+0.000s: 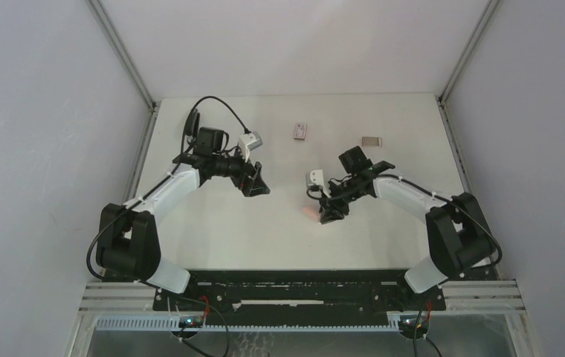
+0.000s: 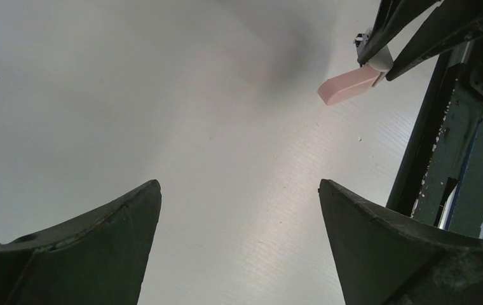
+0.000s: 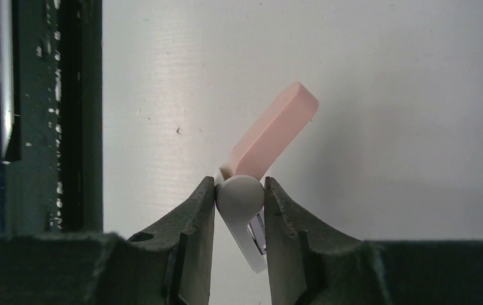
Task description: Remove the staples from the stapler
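A pink stapler (image 3: 272, 133) with a light grey rounded end sits between the fingertips of my right gripper, which is shut on that grey end. Its pink arm slants away up and right in the right wrist view. From the left wrist view the pink stapler (image 2: 350, 86) shows at the upper right, seemingly raised off the table. My left gripper stands wide open, nothing between its fingers, to the left of the stapler in the top view. I cannot tell whether staples are inside the stapler.
A small pale box (image 1: 299, 132) lies at the back middle of the white table (image 1: 212, 238). Farther right is a small brownish rectangle (image 1: 372, 141). Between the two grippers the tabletop is clear. A dark rail (image 1: 302, 277) runs along the front edge.
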